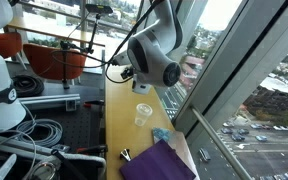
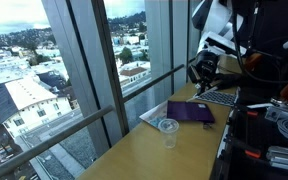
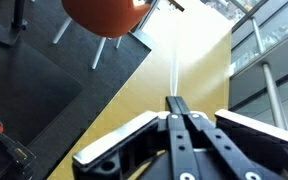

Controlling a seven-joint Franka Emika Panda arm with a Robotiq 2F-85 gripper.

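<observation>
A clear plastic cup [image 1: 142, 114] stands upright on the wooden table. Above and beyond it, raised clear of the table, is my gripper [image 1: 134, 82]. In the wrist view the black fingertips [image 3: 171, 104] are together; a thin pale streak runs up from them, too faint to tell whether it is an object or glare. In exterior view 2 the cup [image 2: 169, 128] is on the near part of the table, with a white arm [image 2: 219, 50] at the far end.
Purple cloth [image 1: 159, 164] lies on the table, with a pale blue crumpled piece [image 1: 162, 135] beside it. A small dark item [image 1: 125, 154] lies near the edge. An orange chair [image 3: 104, 14] stands off the table. Windows line one side; bare wood [image 2: 129, 155] surrounds the cup.
</observation>
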